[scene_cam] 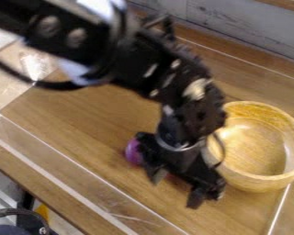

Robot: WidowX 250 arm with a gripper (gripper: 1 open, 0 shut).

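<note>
My black gripper (180,184) is low over the wooden counter, left of a wooden bowl (266,138), with its fingers open. A purple object (133,153) lies mostly hidden behind the gripper, showing at its left side. Whether it sits between the fingers cannot be seen.
The counter (63,119) is bare to the left and front, with pale tape lines along it. A pale wall (235,46) runs behind. The counter's edge is at the lower left, with cables beyond it.
</note>
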